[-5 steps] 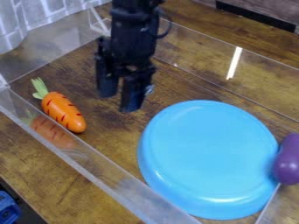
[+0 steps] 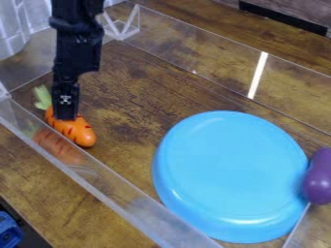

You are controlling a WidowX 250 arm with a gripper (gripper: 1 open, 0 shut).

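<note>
My black gripper (image 2: 65, 105) hangs low at the left, its tips over the body of an orange toy carrot (image 2: 75, 131). The carrot lies on the wooden surface beside a clear plastic wall. Whether the fingers are open or shut on it cannot be told.
A large blue plate (image 2: 226, 179) fills the lower right, with a purple object (image 2: 316, 177) at its right. Clear walls border the wooden surface (image 2: 181, 77). A blue object (image 2: 7, 232) is at the bottom left corner. The middle and back are clear.
My gripper has moved left from the middle of the surface to the carrot. The carrot and plate look unmoved.
</note>
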